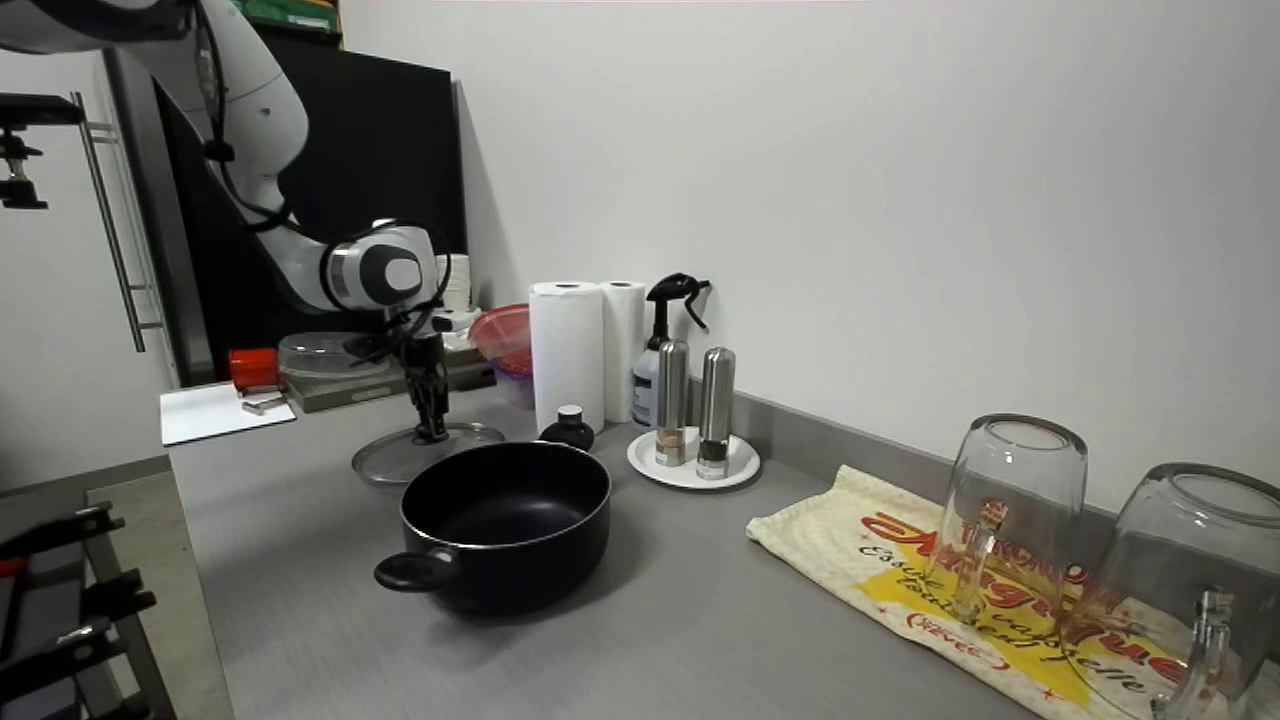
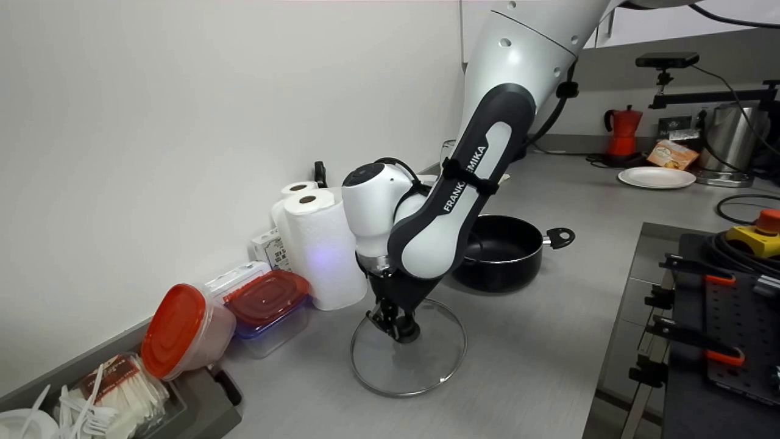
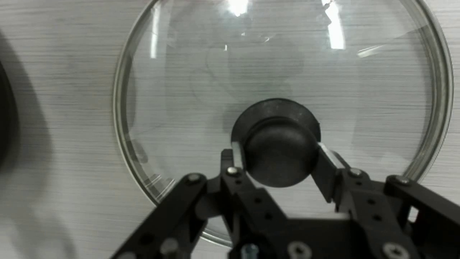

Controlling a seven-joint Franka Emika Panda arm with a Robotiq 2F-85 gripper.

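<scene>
A round glass lid [image 2: 439, 358] with a metal rim is at the far end of the counter, close to or on the surface; the exact gap is hard to tell. Its black knob [image 3: 282, 149] sits between the fingers of my gripper, which is shut on it, one pad [image 3: 238, 156] at each side. From above, the lid's rim shows as a nearly full circle. A black pot [image 1: 504, 528], uncovered and empty as far as its inside shows, stands beside the lid, its handle pointing towards the counter's front edge.
Paper towel rolls [image 1: 566, 354] and plastic containers [image 2: 267, 300] stand along the wall by the lid. Two mills share a white plate [image 1: 738, 468] past the pot. Glass jars [image 1: 1020, 504] rest on a cloth. The counter's front part is clear.
</scene>
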